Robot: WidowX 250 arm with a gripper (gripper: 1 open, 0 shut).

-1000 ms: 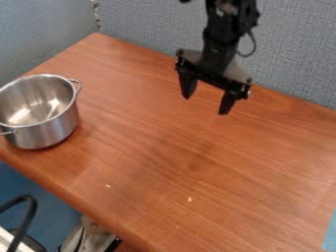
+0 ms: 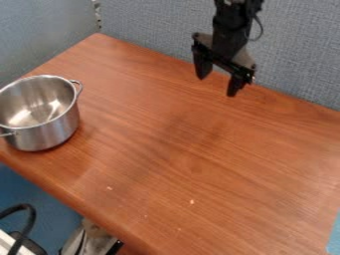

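Note:
My black gripper (image 2: 217, 73) hangs over the back of the wooden table, near the grey back panel, its two fingers spread apart with nothing visible between them. A stainless steel pot (image 2: 38, 112) with side handles sits at the table's left edge, well away from the gripper.
The wooden table (image 2: 200, 169) is otherwise bare across its middle and right. Grey padded panels (image 2: 146, 20) stand along the back and left. Cables and some hardware show below the front left edge.
Over the last second the gripper has shifted slightly, rising toward the back of the table. The pot has not moved.

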